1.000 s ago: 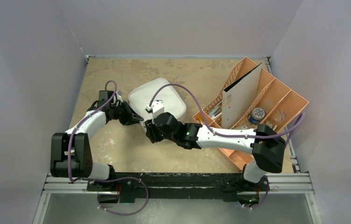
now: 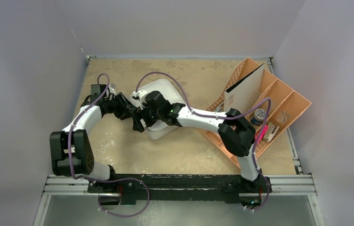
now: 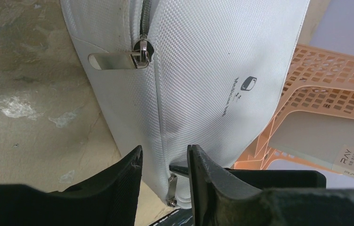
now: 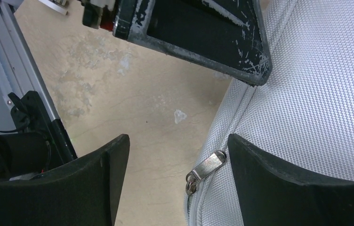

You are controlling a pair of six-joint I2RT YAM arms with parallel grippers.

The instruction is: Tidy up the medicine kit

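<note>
A white fabric zip case [image 2: 162,87] lies left of centre in the top view, partly hidden by my arms. In the left wrist view its zip pull [image 3: 111,60] sits high on its side, with my left gripper part open below, near a second pull. In the right wrist view my right gripper stands open at the case's edge, a metal zip pull [image 4: 205,167] beside its right finger. Nothing clear is held by either gripper. Both grippers are close together at the case's left side.
An orange compartment box [image 2: 292,101] stands on the right, holding a white board [image 2: 243,89], a round tin [image 2: 258,116] and small items, partly under my right arm. The tabletop [image 2: 118,155] is clear at front left and at the back.
My right gripper and arm have moved up and left onto the case's left part. My left gripper has risen slightly and shifted left compared with a second ago.
</note>
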